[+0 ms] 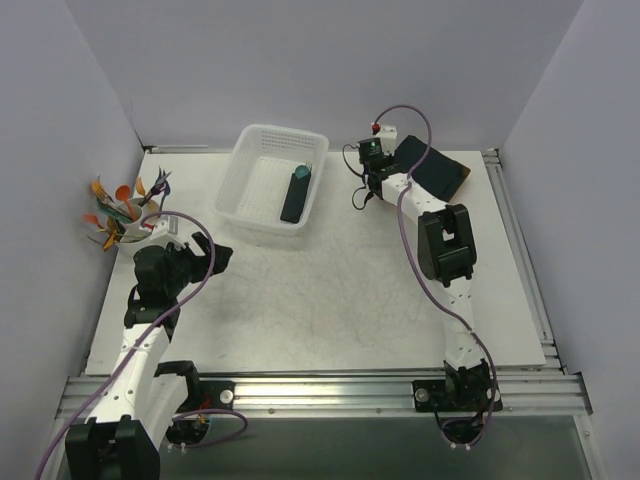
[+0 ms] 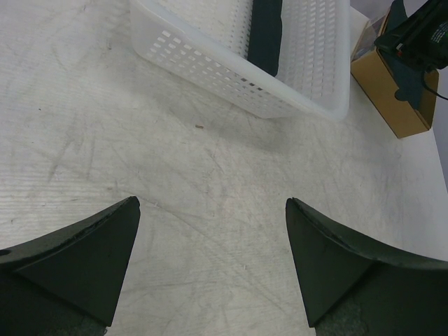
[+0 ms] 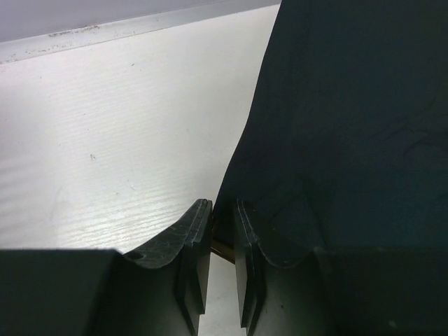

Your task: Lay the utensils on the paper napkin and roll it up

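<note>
A cardboard box (image 2: 385,98) at the back right is topped by dark napkins (image 1: 432,170) (image 3: 336,126). My right gripper is shut at the dark napkins' left edge; whether any of them sits between the fingertips is unclear. My left gripper (image 1: 213,255) stands open over bare table, nothing between its fingers. The white basket (image 1: 250,205) (image 2: 210,49) holds a dark bundle (image 1: 295,200) with a teal-headed utensil at its top. Assorted utensils (image 1: 123,200) stand in a white holder at the left, behind my left arm.
The middle and front of the white table (image 1: 320,300) are clear. Rails run along its edges, with walls at the back and both sides. The basket stands between the two arms.
</note>
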